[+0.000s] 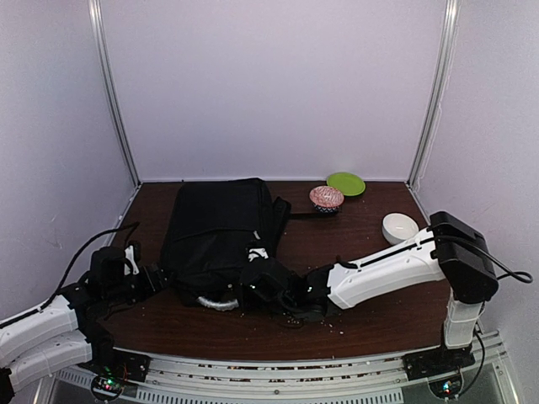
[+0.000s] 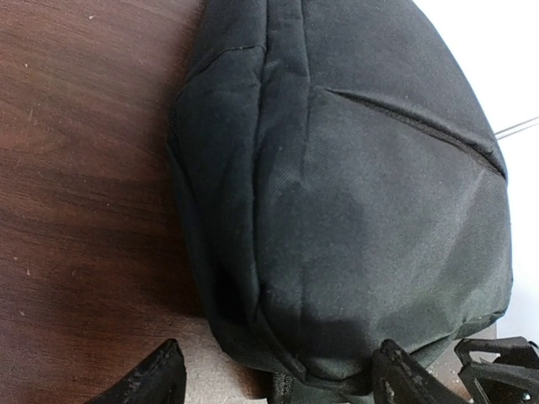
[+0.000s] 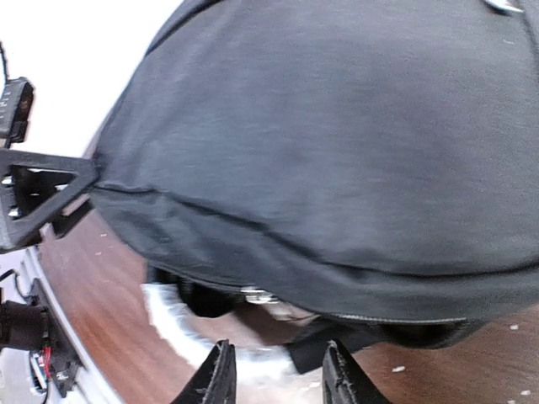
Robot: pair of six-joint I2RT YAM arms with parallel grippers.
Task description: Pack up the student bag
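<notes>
A black bag (image 1: 215,223) lies on the dark wooden table, its bottom edge toward me with a pale strap or handle (image 1: 217,303) beneath it. My left gripper (image 1: 168,278) is at the bag's lower left corner; in the left wrist view its fingers (image 2: 404,379) are apart, close against the black fabric (image 2: 354,210). My right gripper is just in front of the bag's near edge, fingers apart over the pale strap area, nothing seen between them; the bag's fabric (image 3: 320,151) fills that view.
A green plate (image 1: 345,183), a patterned bowl (image 1: 327,196) and a white bowl (image 1: 397,227) stand at the back right. The table is fairly clear to the right of the bag, under my right arm. White walls enclose three sides.
</notes>
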